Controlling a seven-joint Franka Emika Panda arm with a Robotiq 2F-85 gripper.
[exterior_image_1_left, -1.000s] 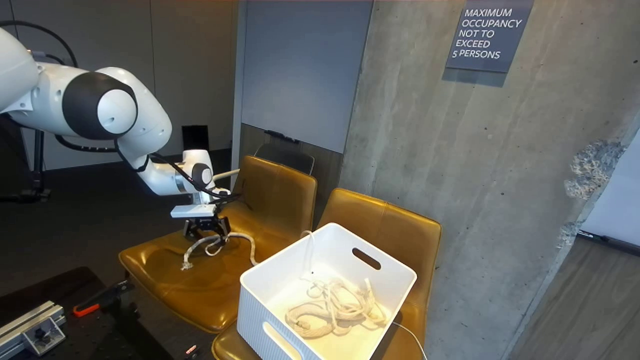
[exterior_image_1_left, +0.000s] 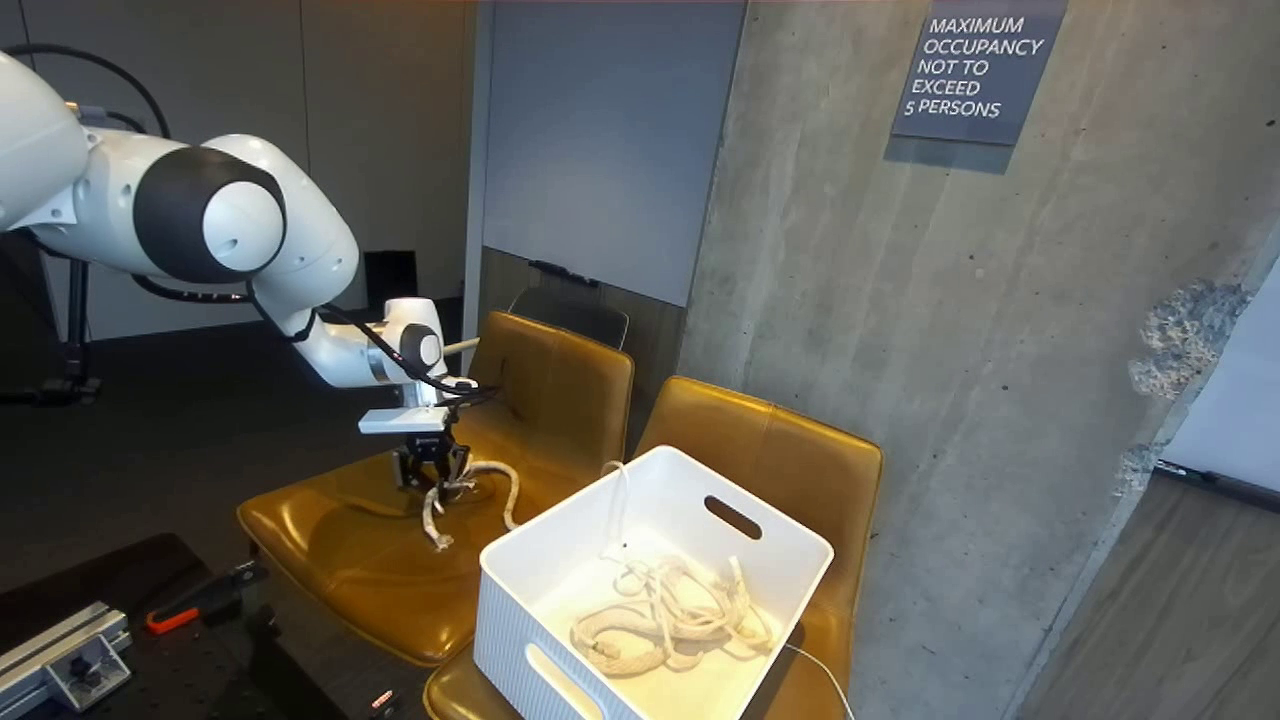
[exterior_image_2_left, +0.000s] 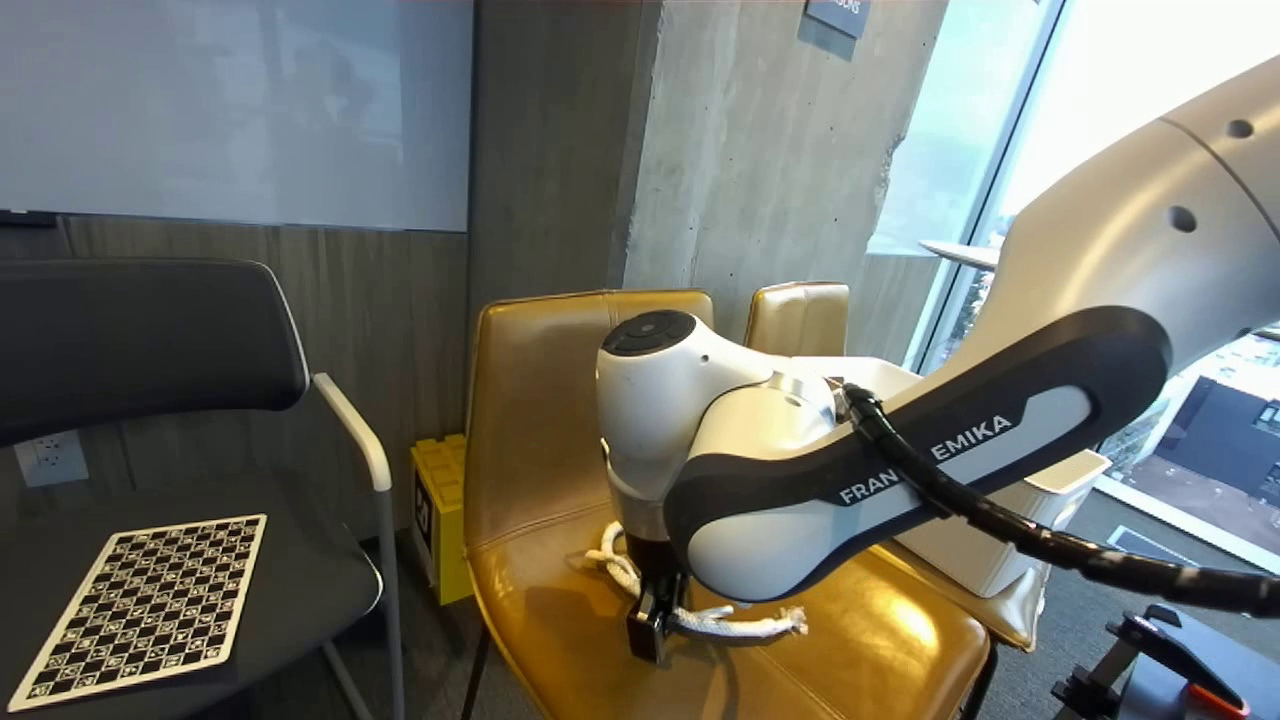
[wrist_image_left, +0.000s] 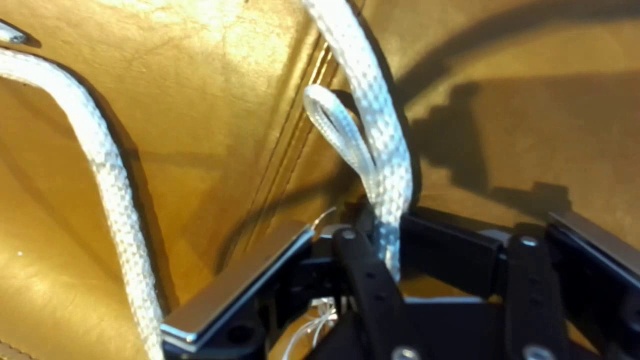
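On the seat of the tan leather chair (exterior_image_1_left: 360, 564) lies a white braided rope (exterior_image_1_left: 513, 490). Directly over it, low at the seat, is my gripper (exterior_image_1_left: 432, 478). In the wrist view one strand of rope (wrist_image_left: 381, 126) with a thin loop (wrist_image_left: 336, 120) beside it runs down between the nearly closed fingers. Another length curves along the left of that view. The fingers stand part open, and where the strand meets the gripper is partly hidden. Exterior view 2 shows a rope end (exterior_image_2_left: 750, 624) sticking out to the right of the fingers.
A white bin (exterior_image_1_left: 768, 546) holding more coiled rope (exterior_image_1_left: 672, 618) stands on a second tan chair (exterior_image_1_left: 768, 438) beside this one. The first chair's backrest (exterior_image_1_left: 546, 390) rises behind the gripper. Its front seat area is clear.
My gripper has moved slightly right in exterior view 1, and its fingers stand closer together. The near rope end has shifted right, and the rope's curve has changed shape.
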